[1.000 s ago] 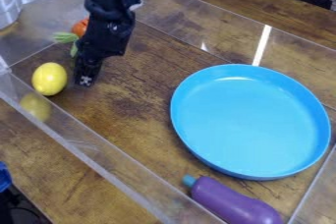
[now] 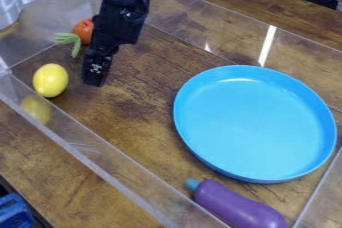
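My black gripper [image 2: 96, 64] reaches down from the top of the camera view, open, its tips low at the left of the wooden surface. A yellow lemon [image 2: 51, 81] lies just left of its fingertips. An orange carrot [image 2: 83, 30] with green leaves [image 2: 66, 38] lies behind the gripper, partly hidden by it.
A large blue plate [image 2: 254, 124] fills the right side. A purple eggplant [image 2: 237, 205] lies at the bottom right. Clear walls [image 2: 120, 167] edge the area. The middle of the wooden floor [image 2: 140, 112] is clear.
The arm has shifted slightly over the last second, its upper part now a little farther right and the fingers a little farther right of the lemon. The objects look unmoved.
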